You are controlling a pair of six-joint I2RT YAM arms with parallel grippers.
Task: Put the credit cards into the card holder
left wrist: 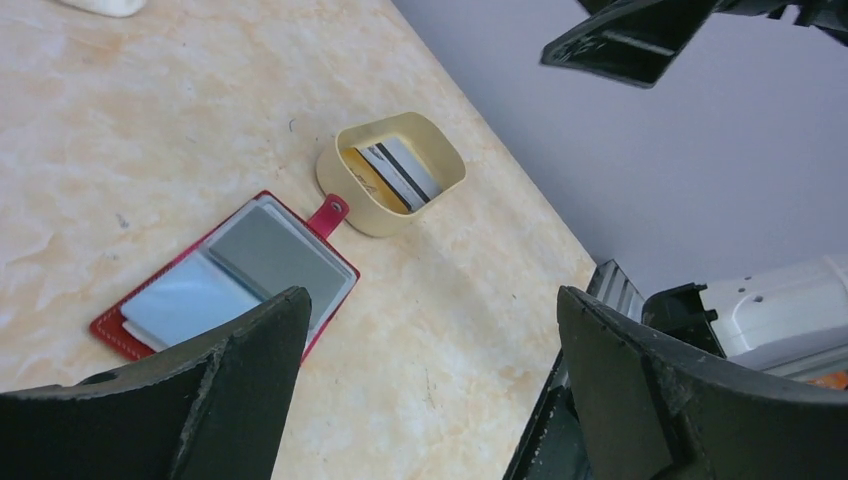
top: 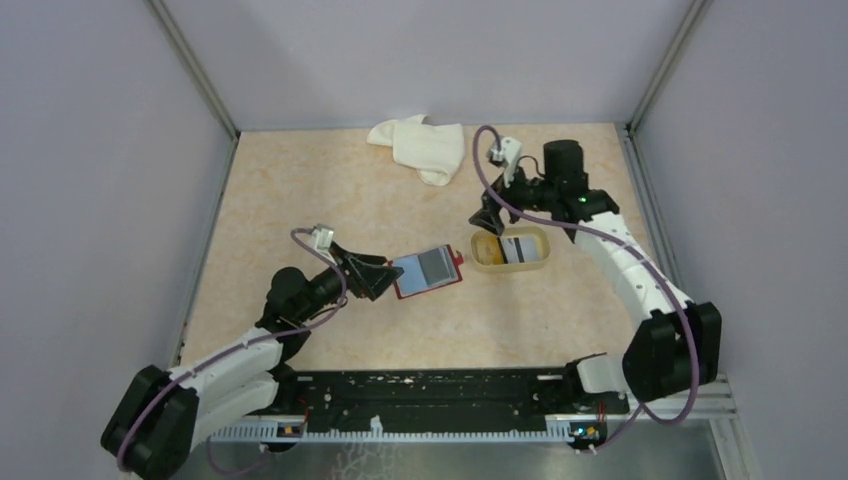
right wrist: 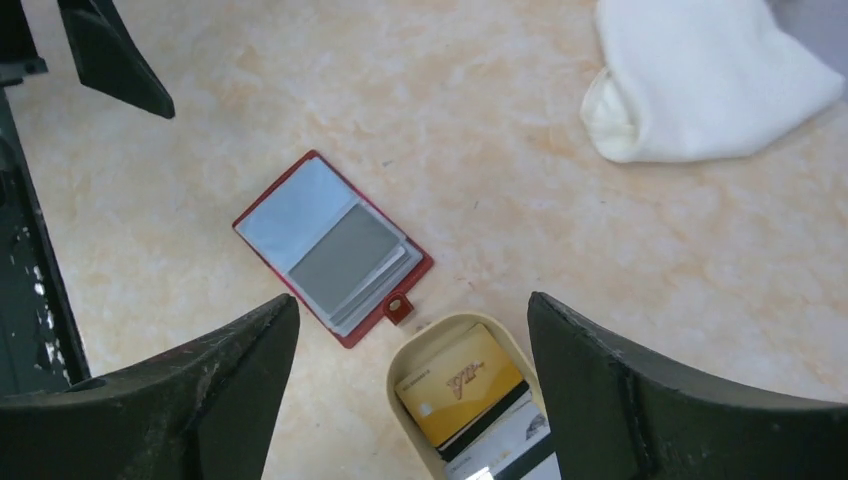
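A red card holder (top: 425, 270) lies open on the table, with pale blue and grey panels and what looks like a card tucked in at its tab end. To its right, a cream tray (top: 508, 264) holds a yellow card (right wrist: 455, 385) and white cards with dark stripes (right wrist: 500, 445). My left gripper (top: 371, 275) stands open just left of the holder, with nothing between its fingers. My right gripper (top: 497, 214) is open and raised above the back-left side of the tray, also empty.
A folded white cloth (top: 425, 150) lies at the back middle. The table (top: 280, 190) is clear at the back left and in front of the holder.
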